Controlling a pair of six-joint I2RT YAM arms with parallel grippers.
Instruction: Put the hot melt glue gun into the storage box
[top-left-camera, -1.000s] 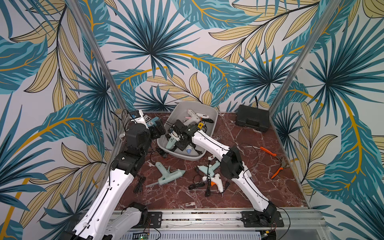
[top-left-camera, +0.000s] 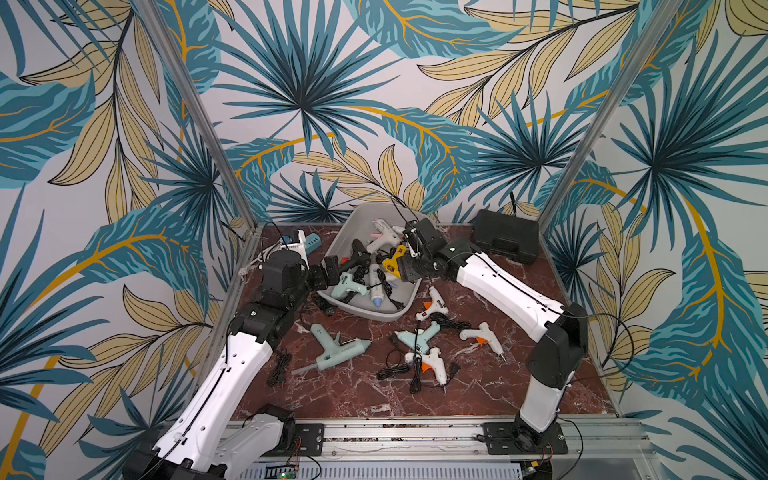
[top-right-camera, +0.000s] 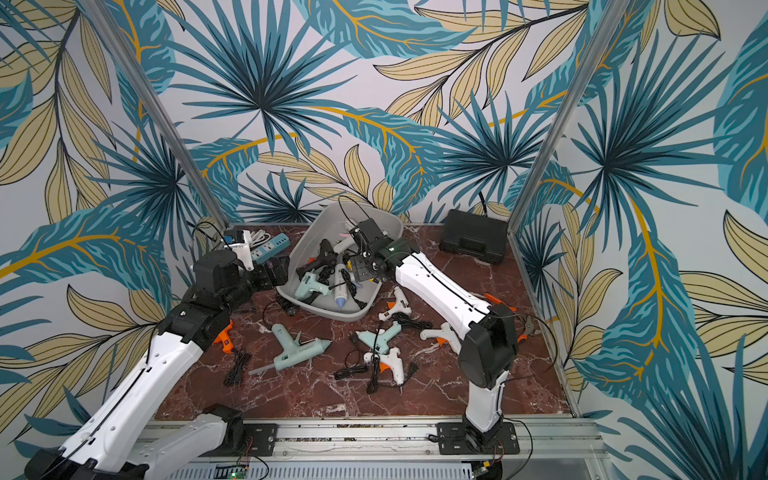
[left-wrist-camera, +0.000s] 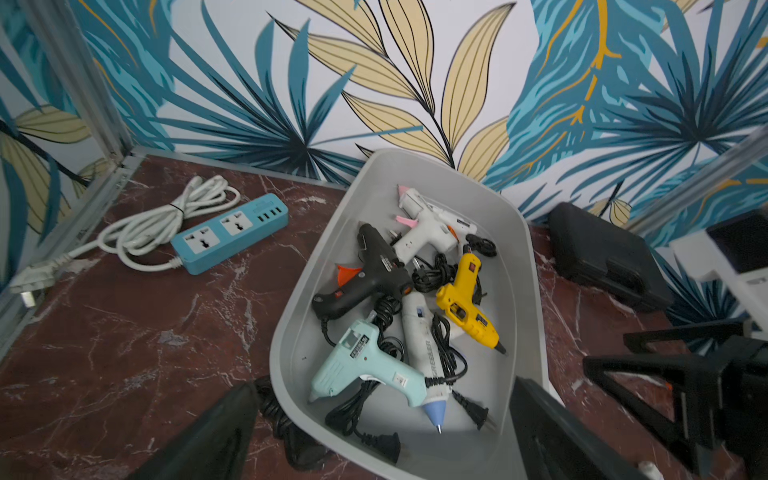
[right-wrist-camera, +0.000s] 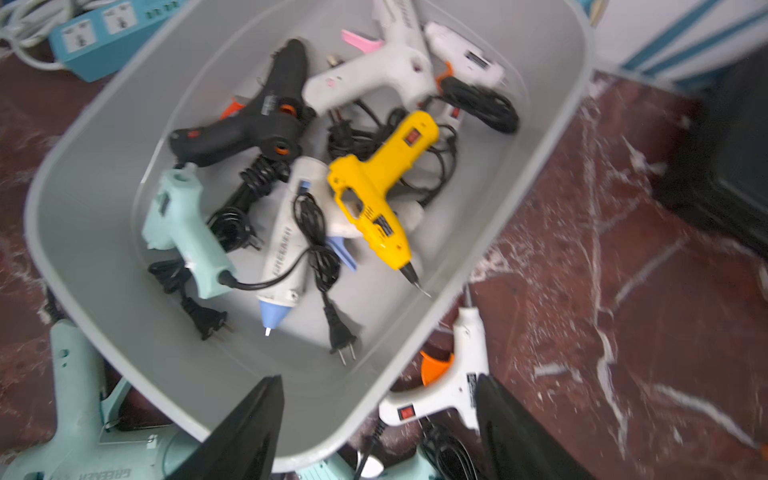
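The grey storage box (left-wrist-camera: 288, 360) holds several glue guns: yellow (right-wrist-camera: 376, 200), black (right-wrist-camera: 256, 128), mint (right-wrist-camera: 192, 240) and white ones (right-wrist-camera: 376, 80). Outside it, in front, lie a large mint gun (top-left-camera: 332, 348) and several smaller guns, among them white ones (top-left-camera: 484, 337) (top-left-camera: 428, 368). My left gripper (top-left-camera: 324, 273) hovers by the box's left side, open and empty. My right gripper (top-left-camera: 406, 266) is over the box's right rim, fingers apart with nothing between them; in its wrist view a white gun lies just outside the rim below.
A black case (top-left-camera: 505, 236) sits at back right. A blue power strip (left-wrist-camera: 228, 236) with white cord lies at back left. Orange-handled tools and loose cables lie on the marble table. The right side of the table has some free room.
My right arm has swung rightward, its gripper moving from over the box's middle toward the right rim. My left gripper has moved slightly down in the top left view.
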